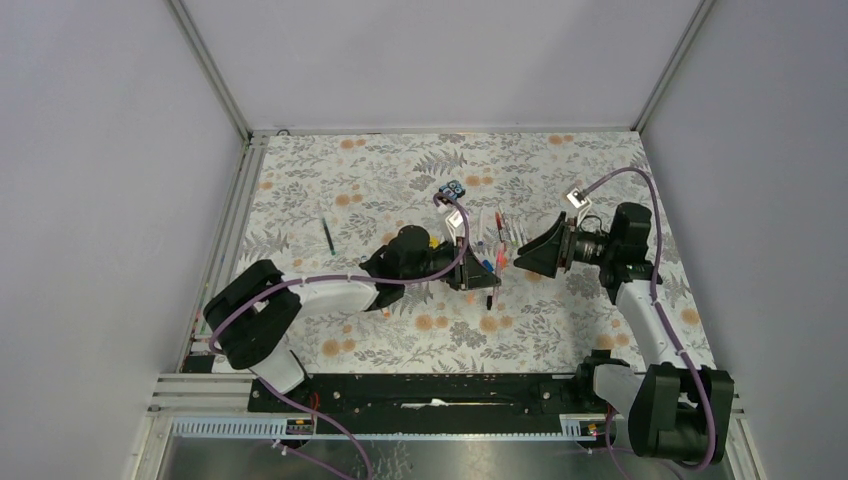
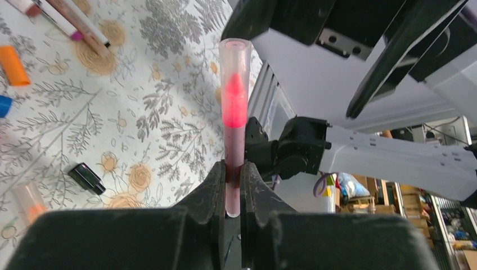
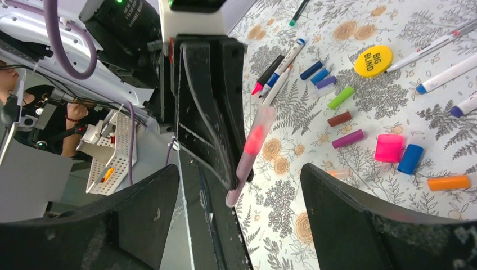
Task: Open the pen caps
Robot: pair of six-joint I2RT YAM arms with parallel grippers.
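My left gripper is shut on a pink pen point(image 2: 234, 138), held upright in the left wrist view with its translucent capped end upward. In the right wrist view the same pen point(image 3: 251, 147) stands in front of my right gripper, which is open with nothing between its fingers. From above, my right gripper point(image 1: 530, 255) hangs just right of the left one point(image 1: 480, 280). Loose caps lie on the table, among them an orange cap point(image 3: 448, 183), a blue cap point(image 3: 410, 159), a pink cap point(image 3: 388, 147) and a purple cap point(image 3: 348, 138).
Several pens, like the blue-capped white pen point(image 3: 287, 64), lie on the floral tabletop point(image 1: 330, 180), with a yellow round piece point(image 3: 373, 61) and a green pen point(image 1: 328, 233). The back and left of the table are mostly clear.
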